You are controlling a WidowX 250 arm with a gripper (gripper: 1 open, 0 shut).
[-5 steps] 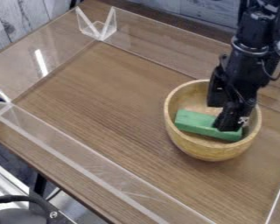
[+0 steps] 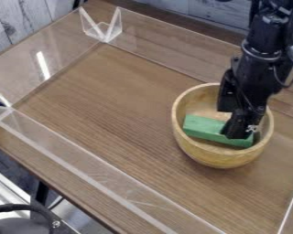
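A light wooden bowl [image 2: 211,155] sits on the table at the right, with a green block [image 2: 211,130] lying inside it. My black gripper [image 2: 227,122] reaches down from the upper right into the bowl, over the block. It is open; its fingertips are dark and overlap the block in this view, so whether they touch it is hard to tell.
The wooden table [image 2: 88,119] is bare to the left and front, with clear plastic panels along its left part. A small clear plastic piece [image 2: 102,26] is at the back left. Dark cables lie off the lower left edge.
The gripper has shifted slightly and sits lower over the block inside the bowl. The bowl has stayed in about the same place.
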